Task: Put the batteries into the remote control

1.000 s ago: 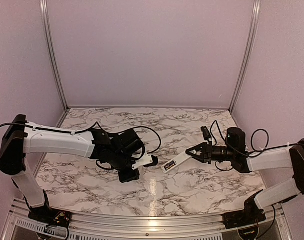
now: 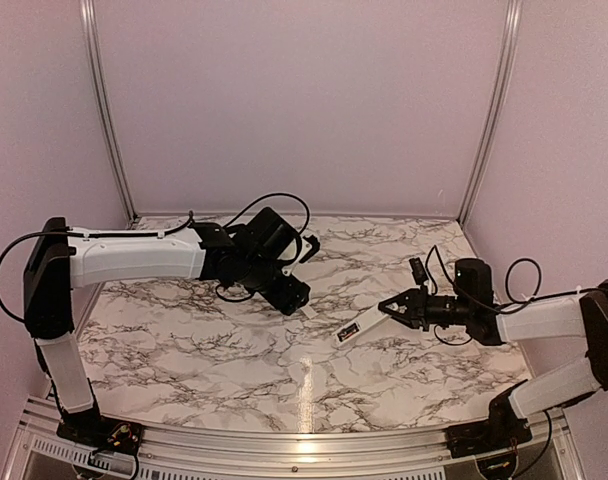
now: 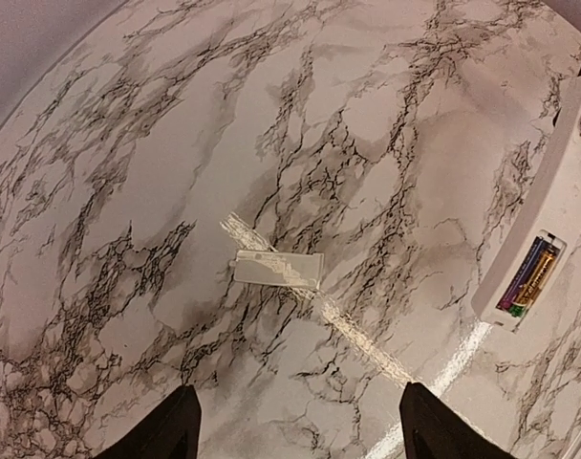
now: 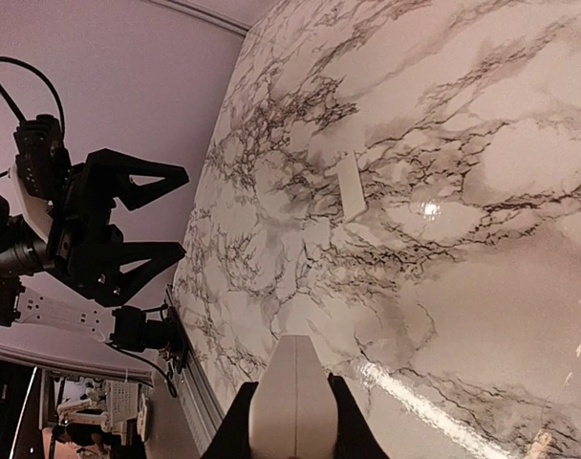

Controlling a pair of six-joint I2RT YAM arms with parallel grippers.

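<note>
The white remote (image 2: 359,322) is in my right gripper, which is shut on it. In the left wrist view the remote (image 3: 548,191) shows at the right, its compartment (image 3: 529,277) uncovered with batteries (image 3: 535,277) inside. My left gripper stands open above the table, its fingers at the bottom edge of that view. A small flat cover lies on the marble below it; in the right wrist view this cover (image 4: 351,186) lies apart from both grippers.
The marble table (image 2: 184,360) is otherwise clear. Walls stand at the back and sides, and a metal rail (image 2: 294,440) runs along the front edge.
My left arm has moved back and up from where it was nearer the front. The remote in my right gripper has shifted slightly.
</note>
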